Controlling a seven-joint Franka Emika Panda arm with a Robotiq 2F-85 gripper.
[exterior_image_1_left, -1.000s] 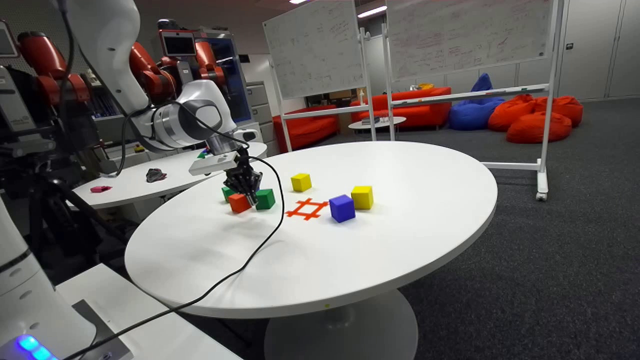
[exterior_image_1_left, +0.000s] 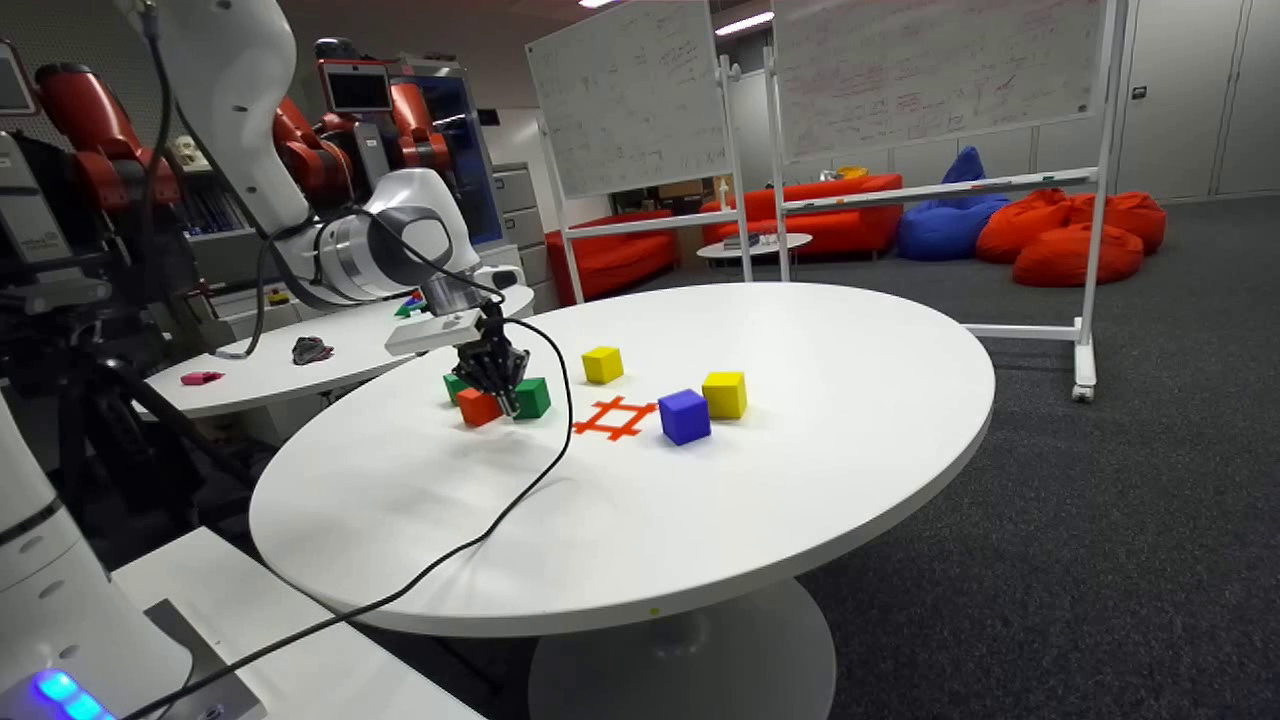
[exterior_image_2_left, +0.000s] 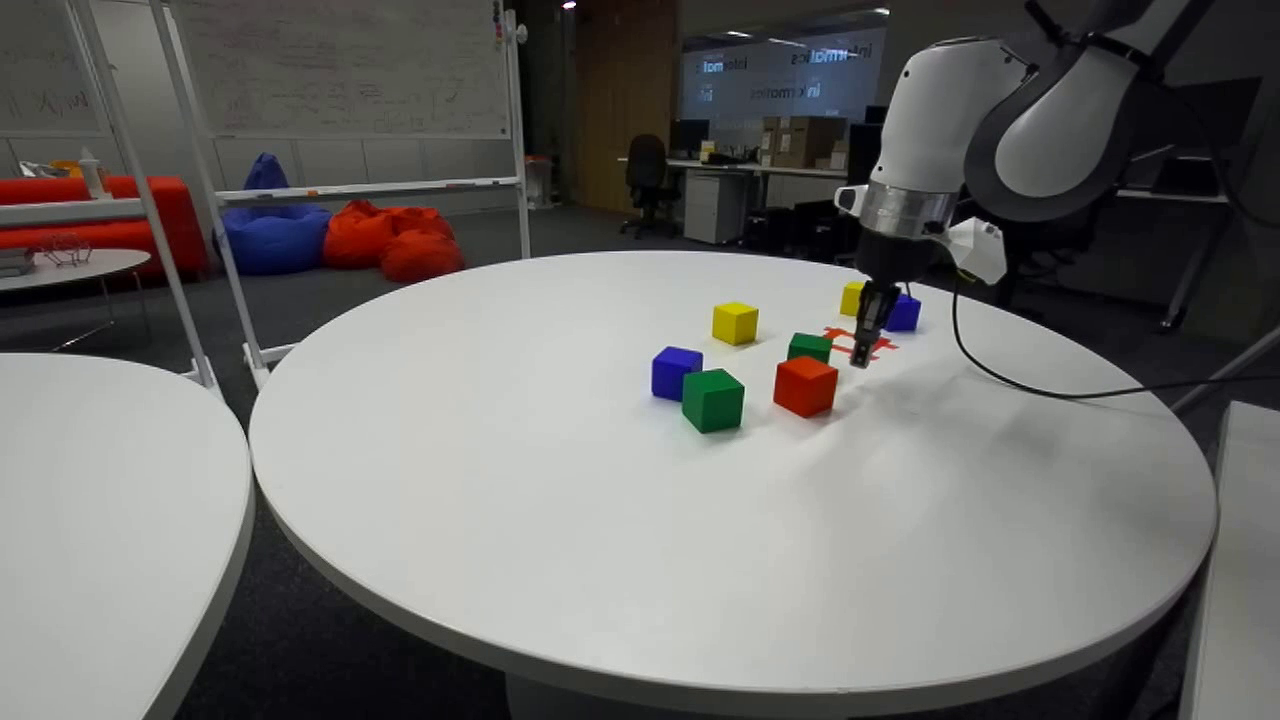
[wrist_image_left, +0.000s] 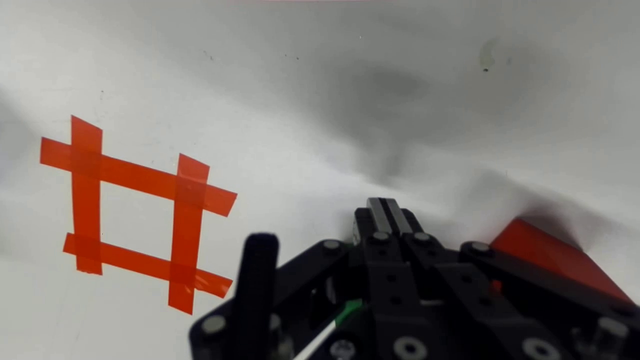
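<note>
My gripper is shut, its two fingertips pressed together with nothing visible between them. In the second exterior view the gripper (exterior_image_2_left: 859, 358) points down just beside a red cube (exterior_image_2_left: 805, 386) and a green cube (exterior_image_2_left: 810, 348). The wrist view shows part of the red cube (wrist_image_left: 558, 258) to the right of the fingers, and a sliver of the green cube (wrist_image_left: 349, 310) behind the gripper's linkage. A square of crossed red tape (wrist_image_left: 137, 176) is stuck to the table, left of the fingers, with its middle empty.
On the white round table (exterior_image_1_left: 768, 516) are also a yellow cube (exterior_image_1_left: 602, 365), another yellow cube (exterior_image_1_left: 725, 395) beside a blue cube (exterior_image_1_left: 684, 416), and a second blue cube (exterior_image_2_left: 677, 373) with another green cube (exterior_image_2_left: 713, 401). A black cable (exterior_image_1_left: 480, 538) crosses in front. The table's near side is clear.
The arm and gripper have shifted slightly to the right in the first exterior view, and the cable has swung with them. The cubes look unmoved.
</note>
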